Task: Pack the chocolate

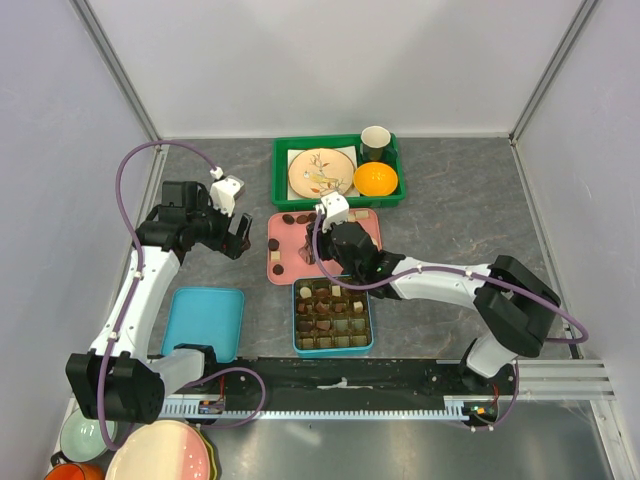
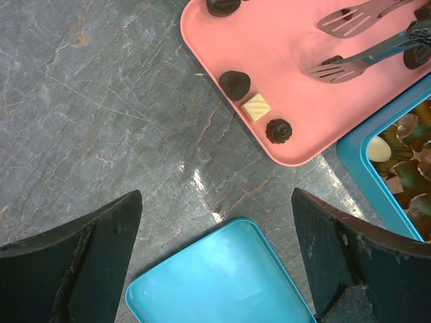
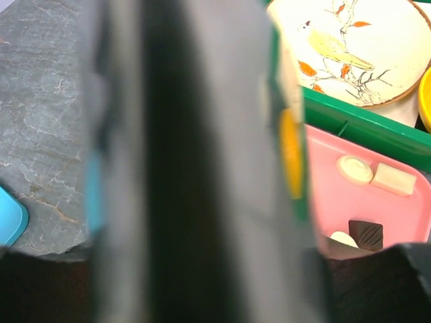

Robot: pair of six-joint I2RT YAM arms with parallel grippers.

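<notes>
The pink tray (image 1: 290,236) holds several loose chocolates, among them a dark flat one (image 2: 235,85), a cream block (image 2: 256,108) and a dark swirl (image 2: 279,130). In front stands the blue box (image 1: 332,353), its small compartments partly filled with chocolates. Over the tray my right gripper (image 1: 316,228) is open. Slotted tong ends (image 2: 337,72) reach out from it, spread apart, with a dark chocolate (image 2: 332,60) beside the lower one. A blurred tool (image 3: 202,168) blocks the middle of the right wrist view. My left gripper stays open and empty, left of the tray.
Behind the pink tray is a green tray (image 1: 283,180) with a bird-patterned plate (image 1: 320,173), a yellow bowl (image 1: 376,179) and a dark cup (image 1: 375,140). An empty blue lid (image 1: 205,318) lies at front left. Grey tabletop (image 1: 450,200) is clear at right.
</notes>
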